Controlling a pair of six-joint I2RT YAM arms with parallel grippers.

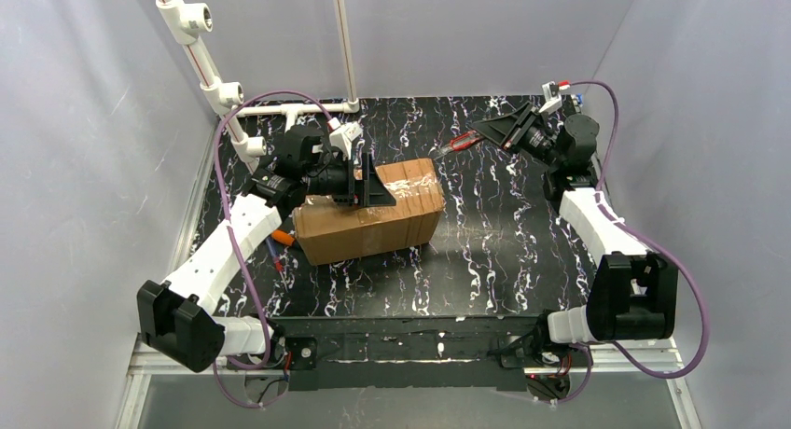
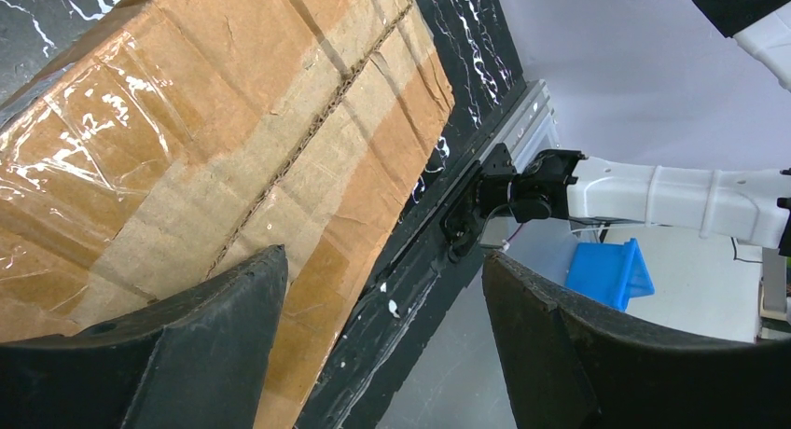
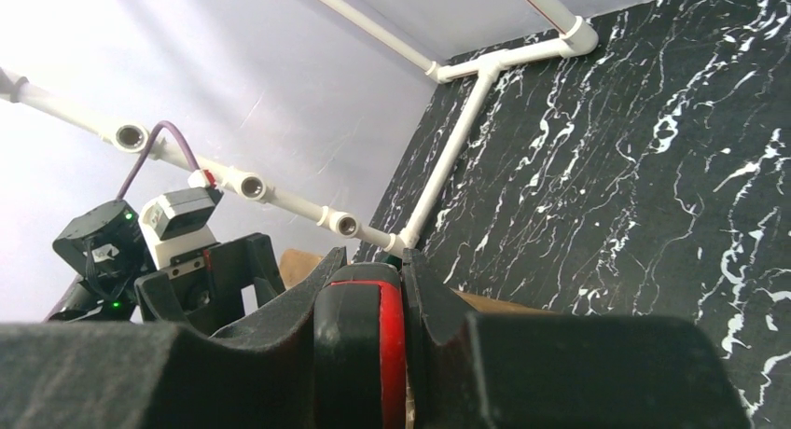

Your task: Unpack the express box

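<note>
A taped cardboard box (image 1: 368, 233) lies on the black marbled table, its taped top with a seam facing up in the left wrist view (image 2: 149, 186). My left gripper (image 1: 368, 188) hangs over the box top, fingers apart (image 2: 385, 317). My right gripper (image 1: 480, 131) holds a red-and-black box cutter (image 1: 457, 144) above and right of the box, its tip pointing toward the box's right end. In the right wrist view the cutter's handle (image 3: 359, 354) fills the space between the fingers.
An orange-handled tool (image 1: 283, 237) and a blue-and-red tool (image 1: 275, 260) lie left of the box, partly hidden. A white pipe frame (image 1: 308, 109) borders the back left. The table's right part is clear.
</note>
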